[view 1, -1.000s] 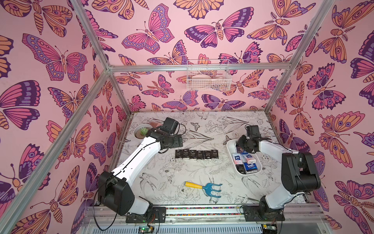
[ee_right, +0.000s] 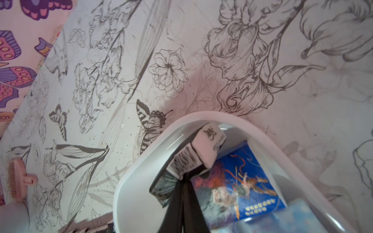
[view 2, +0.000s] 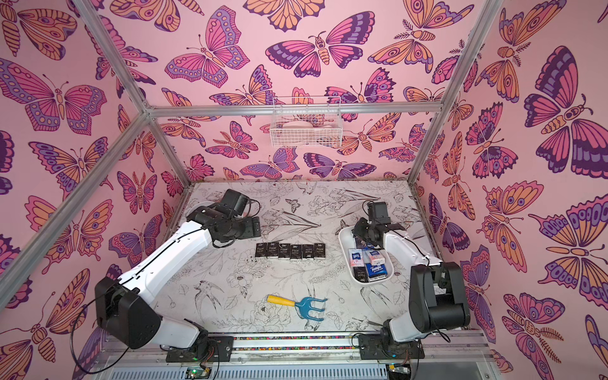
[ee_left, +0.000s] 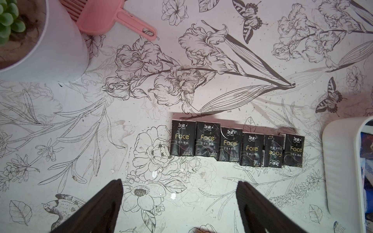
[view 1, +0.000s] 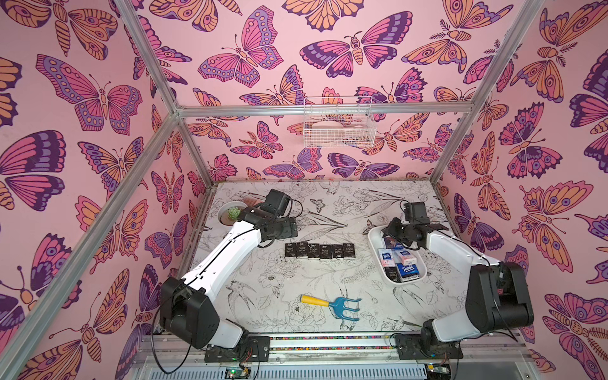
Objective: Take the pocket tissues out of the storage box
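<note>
Black tissue packs (ee_left: 207,139) lie in a row on the table, several side by side. My left gripper stands open near that row, nothing between its fingers. On the right is the white storage box (view 1: 423,273), holding a blue Tempo pack (view 1: 408,271), small pink-and-white packs (view 1: 386,256) and a black pack (view 1: 392,274). Inside its far end, my right gripper is shut by a tilted dark pack (ee_right: 165,180) with a barcoded pale end. No pack shows between its fingers. A blue pictured pack (ee_right: 237,186) lies flat beside it.
A blue fork with a yellow handle (view 1: 314,300) lies near the front. At the far left stand a potted succulent (ee_left: 66,46) and a pink dustpan (ee_left: 99,17). Bare table separates the row from the box.
The right arm's elbow has swung outward to the right, and its gripper has shifted slightly within the far end of the box. The left arm and the row of packs look almost unchanged.
</note>
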